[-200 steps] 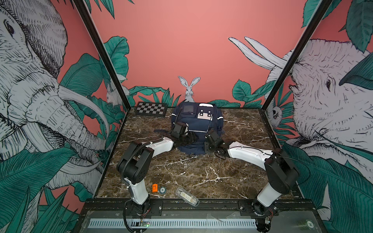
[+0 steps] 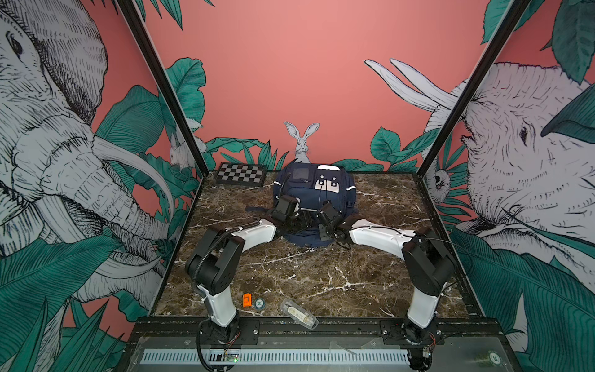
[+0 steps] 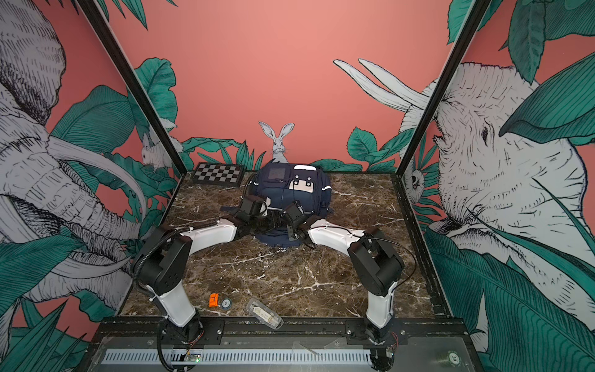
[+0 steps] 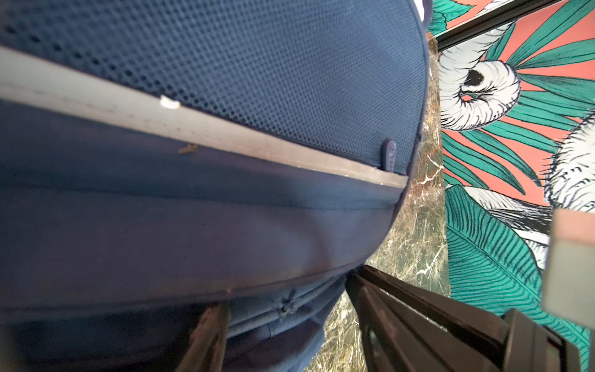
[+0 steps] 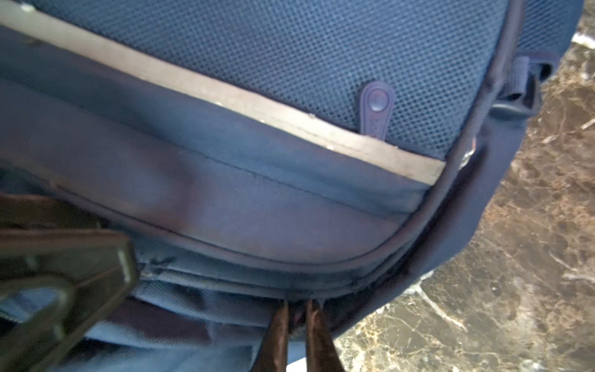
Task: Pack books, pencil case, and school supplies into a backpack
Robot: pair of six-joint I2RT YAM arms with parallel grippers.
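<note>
The navy backpack (image 2: 297,186) lies at the back centre of the marble table, with mesh, a pale strip and a zipper pull (image 5: 375,108) close up in the wrist views. Both grippers are low at its front. My left gripper is open at the lower folds, its fingers either side of dark fabric. My right gripper has its fingertips a small gap apart at the seams near the bag's corner, with part of the left gripper close beside it.
An orange item (image 2: 247,300), a small round item (image 2: 259,303) and a clear case (image 2: 298,313) lie at the front left and centre. A checkered board (image 2: 240,174) lies at the back left. The table's right side is clear.
My right arm has moved left, bringing its gripper closer to my left gripper at the backpack's front. The left arm and the backpack look essentially unchanged.
</note>
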